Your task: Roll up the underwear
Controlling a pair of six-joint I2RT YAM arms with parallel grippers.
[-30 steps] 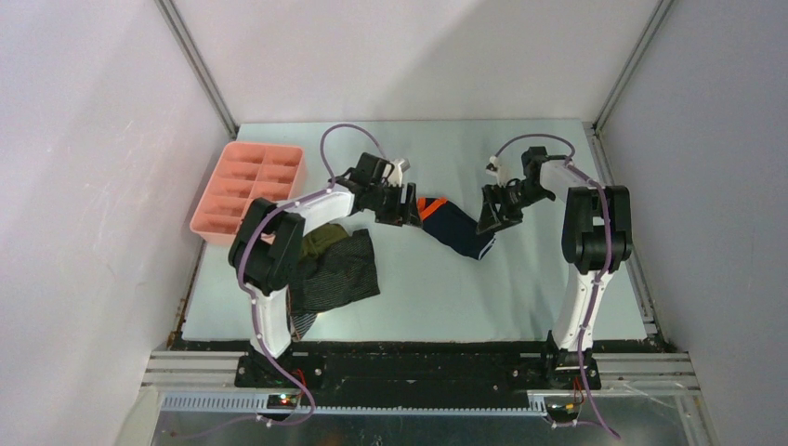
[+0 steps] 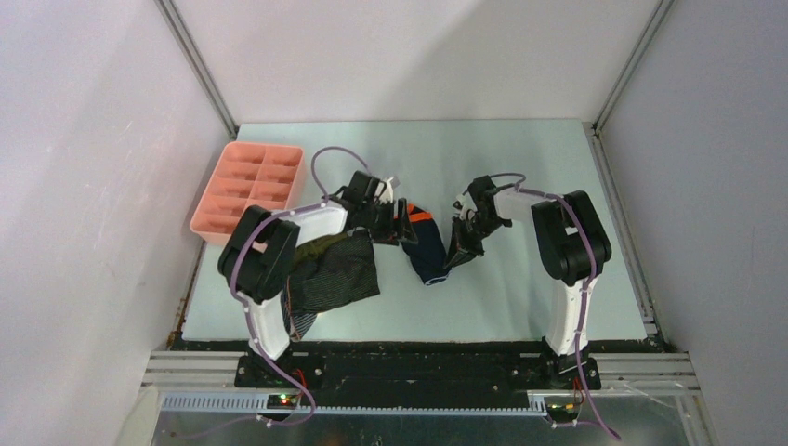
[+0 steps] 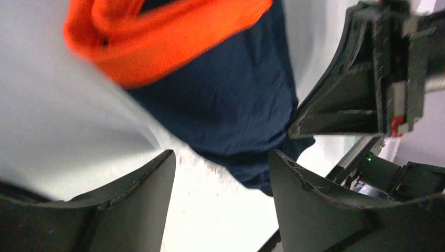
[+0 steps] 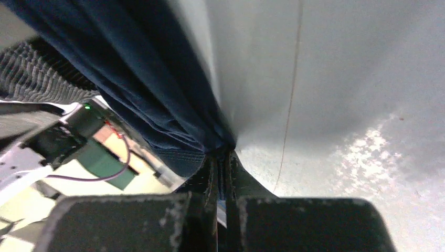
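Observation:
The folded navy underwear [image 2: 428, 250] lies as a narrow strip in mid-table, its orange waistband [image 3: 173, 39] at the far end. At the strip's near right end, my right gripper [image 2: 452, 267] is shut on the navy cloth. Its fingertips pinch a gathered fold of the underwear [image 4: 157, 79] in the right wrist view. My left gripper stands open, and nothing shows between its fingers. In the left wrist view the cloth passes beyond those fingers, and the right gripper's dark fingers [image 3: 336, 118] reach the cloth's right edge.
A pink divided tray [image 2: 229, 187] stands at the back left. Dark striped and olive clothes [image 2: 339, 274] lie in a pile under and beside the left arm. The table's front middle and right side are clear.
My right gripper has moved left and toward the front, shutting on the cloth. The underwear has swung to a steeper slant, its near end shifted left. The left gripper has come slightly left and nearer.

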